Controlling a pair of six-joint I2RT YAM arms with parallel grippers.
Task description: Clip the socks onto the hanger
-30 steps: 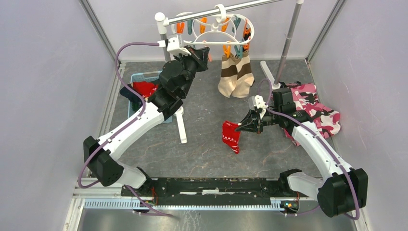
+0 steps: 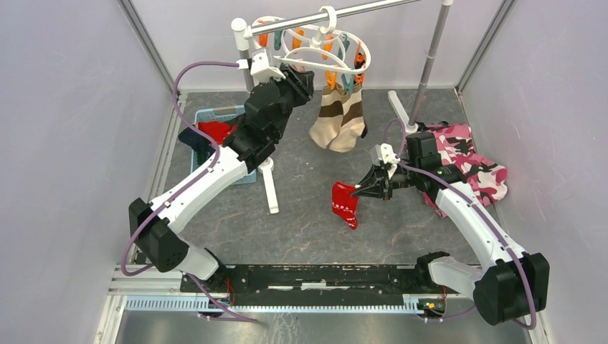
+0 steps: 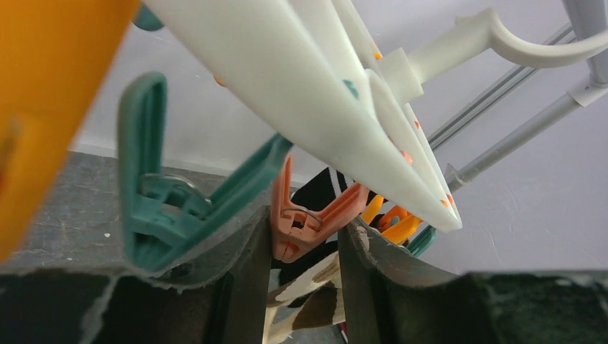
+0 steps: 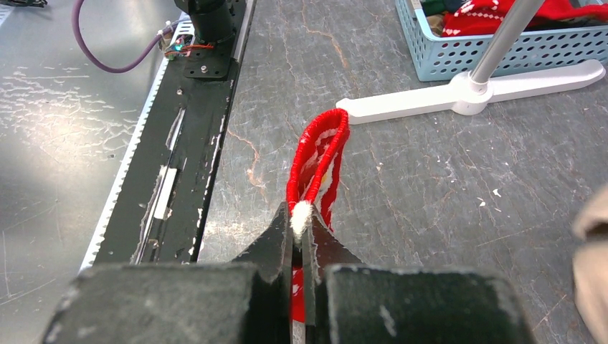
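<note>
In the top view my right gripper [image 2: 356, 190] holds a small red sock [image 2: 345, 206] above the floor. The right wrist view shows the sock's white-tipped cuff pinched between the shut fingers; its opening faces up. My left gripper [image 2: 307, 77] is raised at the near left rim of the white round hanger [image 2: 362, 54]. Seen from the left wrist, a salmon-coloured clip [image 3: 305, 233] hangs between the parted fingers, its two arms spread. Behind it, striped socks [image 2: 340, 118] hang from clips on the hanger.
A teal clip [image 3: 172, 190] and a blurred orange one [image 3: 50, 100] hang close beside my left fingers. The blue basket [image 2: 247, 178] holds more socks. A pink patterned cloth [image 2: 466, 158] lies at the right. Floor around the red sock is clear.
The hanger has shifted slightly left, and the striped socks have swung left with it. My left gripper has moved slightly right at the rim. The right arm and red sock are almost still.
</note>
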